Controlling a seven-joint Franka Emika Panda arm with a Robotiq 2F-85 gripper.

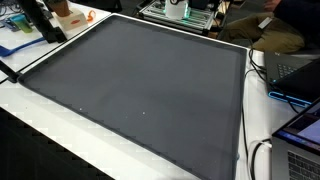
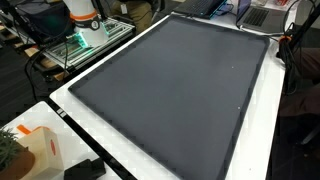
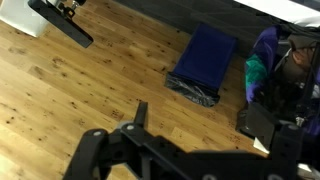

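My gripper is open in the wrist view, its two dark fingers (image 3: 141, 115) wide apart with nothing between them. Beneath it lies wooden floor (image 3: 110, 85), well below the fingers. Neither exterior view shows the gripper. The dark grey tabletop mat (image 1: 150, 85) is bare in exterior view 1. From the other side, the same mat (image 2: 175, 85) is likewise empty, with a white table border around it.
Laptops (image 1: 297, 160) and cables line the right side in exterior view 1. A plant pot (image 2: 15, 160) and boxes (image 2: 42, 145) occupy a corner in exterior view 2. A blue item (image 3: 206, 58) lies on the floor. The mat offers wide free room.
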